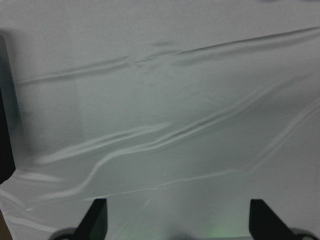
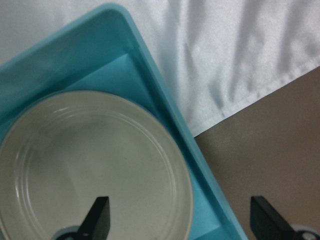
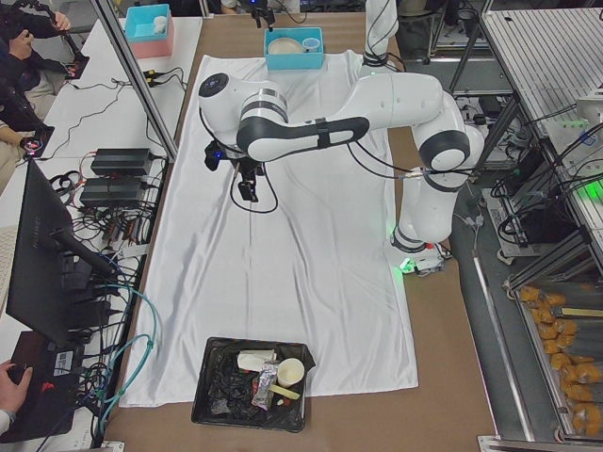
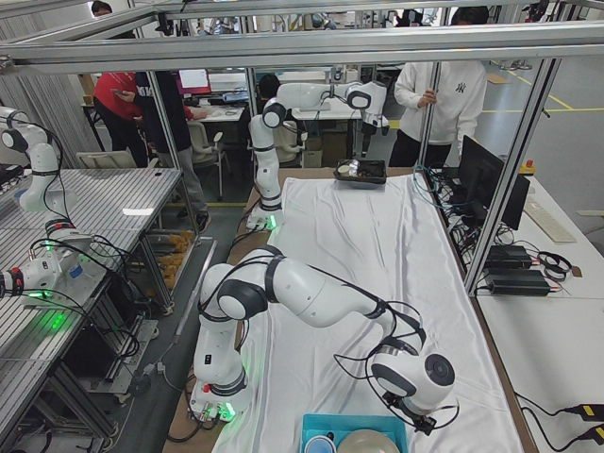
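Note:
My left gripper (image 3: 247, 185) hangs over the white cloth; in the left wrist view its fingers (image 1: 92, 222) stand wide apart over bare cloth. My right gripper (image 4: 420, 420) is by the blue tray (image 4: 311, 425) at the far end of the table. In the right wrist view it is open above a pale plate (image 2: 90, 155) in that tray, with nothing between its fingers. A small pale blue-white round container (image 3: 310, 44) sits beside the plate in the tray.
A black bin (image 3: 223, 377) with a cup, wrappers and other items stands at the opposite end of the table. The middle of the white cloth (image 3: 273, 273) is clear. Monitors, black boxes and cables lie along one side.

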